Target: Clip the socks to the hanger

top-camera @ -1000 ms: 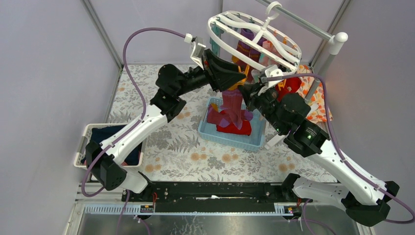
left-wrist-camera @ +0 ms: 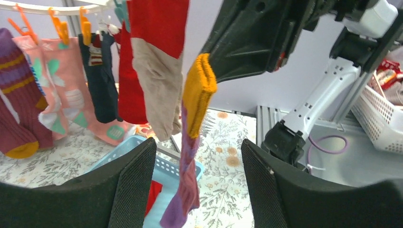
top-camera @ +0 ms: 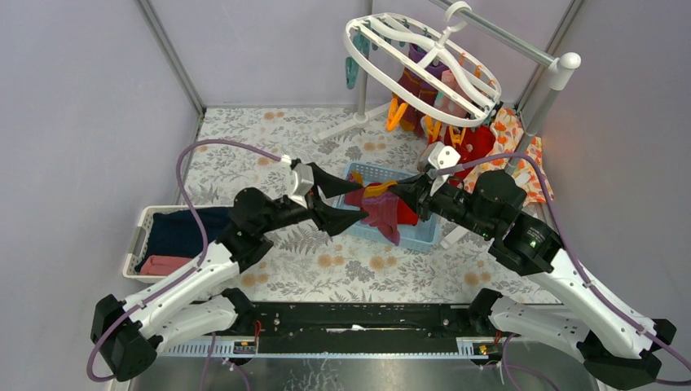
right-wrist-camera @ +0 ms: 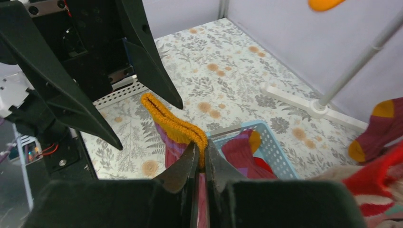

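My right gripper (top-camera: 398, 184) is shut on the orange cuff of a purple-pink sock (left-wrist-camera: 199, 95), which hangs down over the blue basket (top-camera: 420, 239). My left gripper (top-camera: 361, 198) stands open just left of it, facing the sock with nothing between its fingers. The white oval hanger (top-camera: 358, 32) is at the upper right of the top view, with orange and teal clips and several socks on it, including red-and-beige (left-wrist-camera: 157, 71) and pink (left-wrist-camera: 52, 85) ones.
More socks lie in the blue basket. A white basket (top-camera: 130, 252) with dark and pink cloth stands at the left. A metal stand holds the hanger, with an orange-patterned cloth (top-camera: 534, 163) at the right.
My left gripper has come down from near the hanger to beside the held sock. My right gripper and the sock have moved down, toward the front.
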